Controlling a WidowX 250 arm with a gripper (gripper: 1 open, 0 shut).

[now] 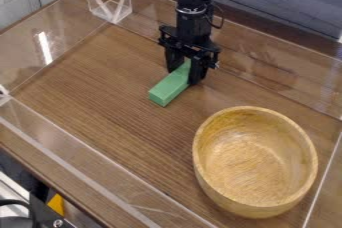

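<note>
My black gripper (187,60) hangs from the top of the view over the wooden table, its fingers shut at the upper end of a green oblong object (168,89). The object lies slanted toward the lower left; its upper end is hidden behind the fingers. Whether it touches the table cannot be told for certain.
A large yellow bowl (254,195) fills the lower right. A clear plastic item (111,7) stands at the upper left. Dark cables (16,215) show at the bottom left corner. The left and middle of the table are clear.
</note>
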